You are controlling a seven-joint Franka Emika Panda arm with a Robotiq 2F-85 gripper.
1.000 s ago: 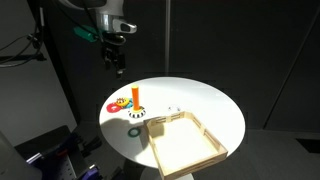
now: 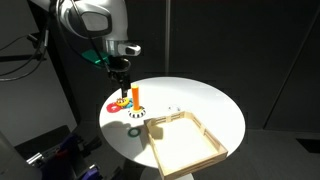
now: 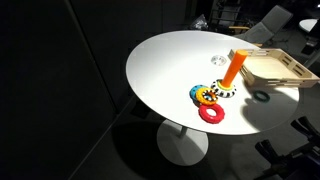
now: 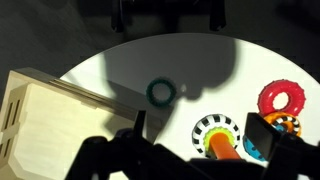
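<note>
My gripper hangs open above the round white table, its two dark fingers wide apart at the bottom of the wrist view. An orange post [image 2: 135, 96] stands upright on a black-and-white patterned ring base [image 2: 137, 112]. In the wrist view the post [image 4: 222, 146] shows between the fingers but lower down, on the table. Behind the right finger lie a red ring [image 4: 282, 97] and an orange ring [image 4: 287, 123] with a checkered band. A blue ring [image 4: 254, 149] is partly hidden by that finger. Apart from these sits a dark green ring [image 4: 161, 92].
A shallow wooden tray [image 2: 187, 142] stands near the table's front edge, looking empty. A small clear object [image 3: 219, 61] lies on the white table [image 3: 160, 62]. Bare tabletop stretches toward the back right in exterior view 1.
Over the last second my arm has come down toward the post and rings. The objects on the table have not moved.
</note>
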